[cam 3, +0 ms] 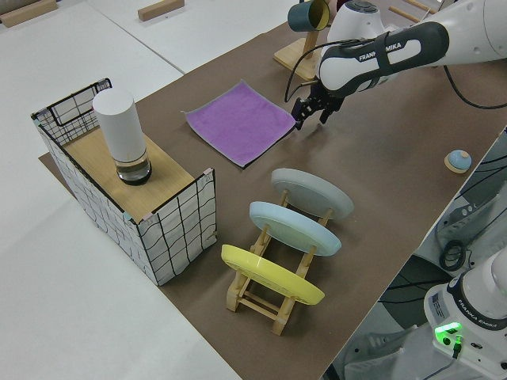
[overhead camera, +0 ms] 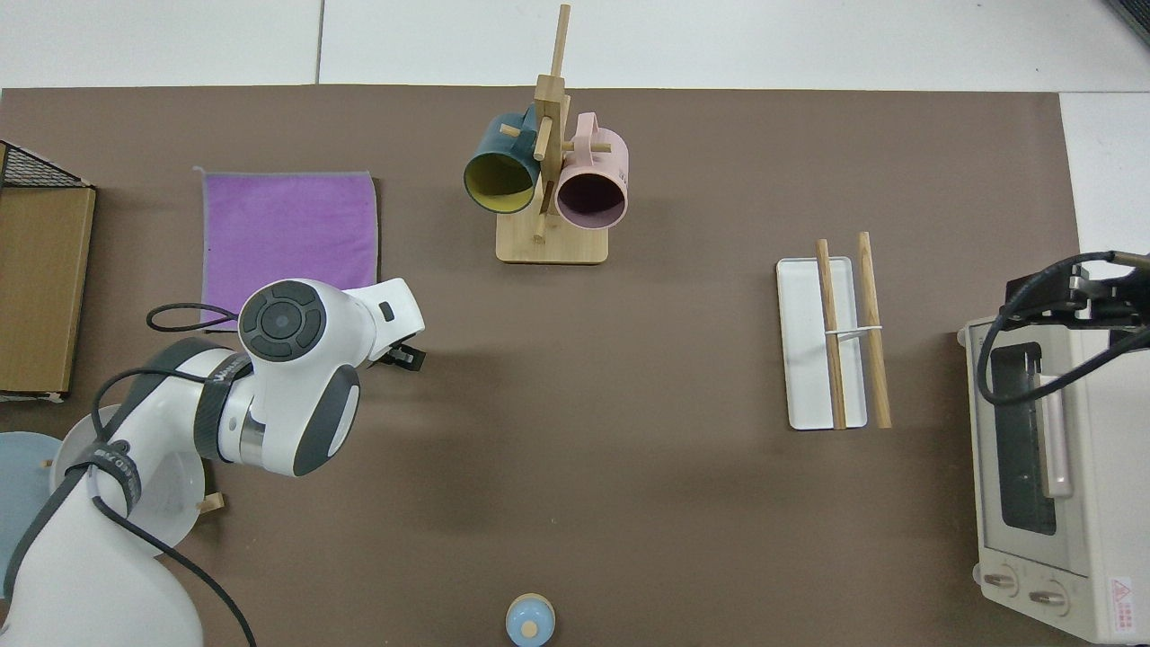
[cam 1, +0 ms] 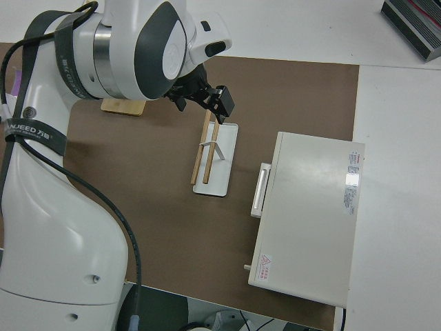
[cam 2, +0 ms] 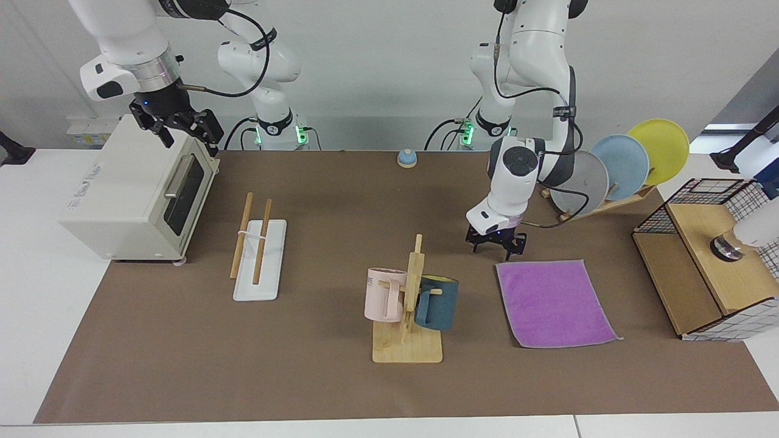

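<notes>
My left arm's gripper [cam 2: 496, 244] hangs low over the mat beside the purple cloth [overhead camera: 288, 237], nearer the robot side; how far its fingers stand apart is hard to judge. My right gripper [cam 1: 213, 103] is raised over the white oven [cam 1: 306, 214]. A wooden mug tree [overhead camera: 550, 243] holds a teal mug [overhead camera: 499, 172] and a pink mug [overhead camera: 593, 194]. A white board [overhead camera: 800, 345] with two wooden rods lies left of the oven in the top view.
A rack with yellow [cam 3: 273, 277], blue and grey plates stands near a wire basket [cam 3: 170, 241] holding a white cylinder [cam 3: 119, 131]. A small blue round object [overhead camera: 530, 620] lies near the edge. The mat's middle is clear.
</notes>
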